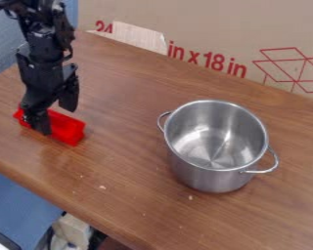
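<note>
A red block (63,131) lies on the wooden table at the left, near its edge. My black gripper (44,111) hangs down over it with its fingers open, one on either side of the block's upper part; whether they touch it cannot be told. A steel pot (214,145) with two side handles stands upright on the right half of the table.
The wooden table (146,205) is clear between the block and the pot and along the back. A cardboard panel (250,39) with red print stands behind it. Blue material (16,195) shows beyond the left edge.
</note>
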